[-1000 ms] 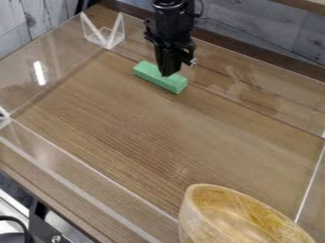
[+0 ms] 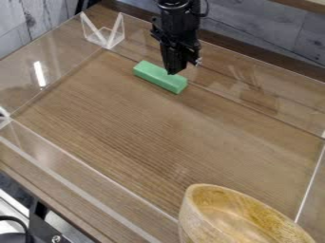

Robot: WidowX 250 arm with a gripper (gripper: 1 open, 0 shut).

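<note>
A black gripper [image 2: 178,55] on the arm hangs at the top centre of the camera view, above and behind a green rectangular block [image 2: 162,78] lying on the wooden table [image 2: 140,142]. Its fingertips are small and dark, and I cannot tell whether they are open or shut.
A clear plastic V-shaped piece [image 2: 105,30] stands at the back left. A large tan bowl [image 2: 235,216] sits at the front right. The middle of the table is clear. A back wall edges the table behind.
The gripper has moved slightly to the right over the green block. The block looks unmoved.
</note>
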